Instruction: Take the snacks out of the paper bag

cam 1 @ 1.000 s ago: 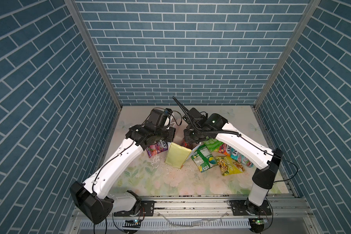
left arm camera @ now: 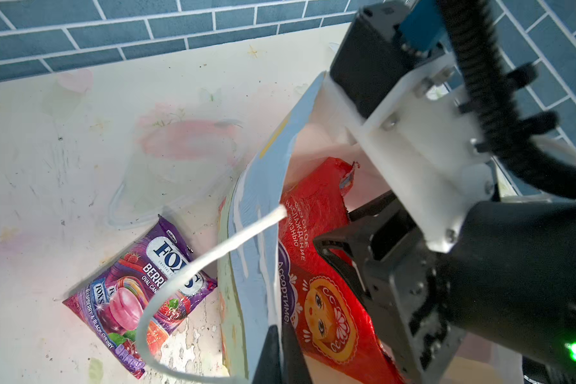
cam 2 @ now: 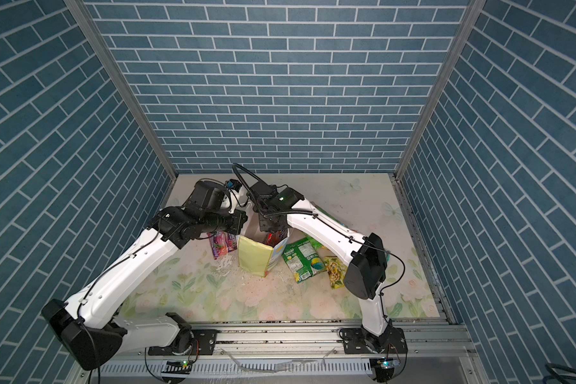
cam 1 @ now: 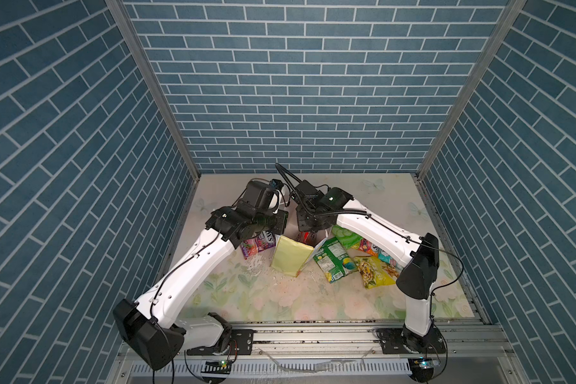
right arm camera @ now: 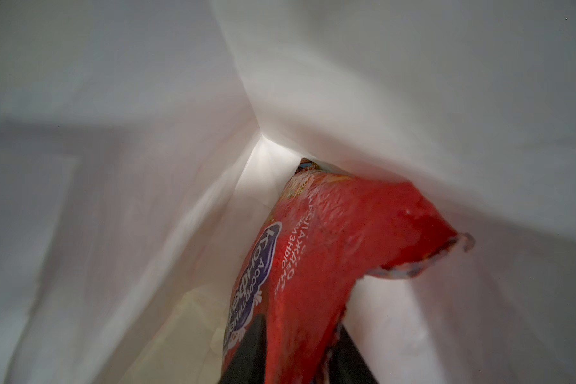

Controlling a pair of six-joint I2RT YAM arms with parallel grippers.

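Note:
The paper bag (cam 1: 292,256) stands upright in the middle of the table, its mouth open. My left gripper is shut at the bag's rim, the thin paper wall running between its fingers. A white rope handle (left arm camera: 166,291) loops beside it. My right gripper is down inside the bag. Its fingers (right arm camera: 252,352) stand apart, one on each side of a red candy packet (right arm camera: 320,236) that leans upright in there. Whether they press on the packet is hard to tell. The packet's lower end is hidden.
Left of the bag lies a purple Fox's packet (left arm camera: 144,291). To the right lie a green packet (cam 1: 334,260), a yellow packet (cam 1: 374,271) and other snacks, partly under the right arm. The table's front and back strips are clear.
My right arm has shifted left and its forearm has swung inward, with the gripper staying in the bag. The left arm and the bag hardly moved.

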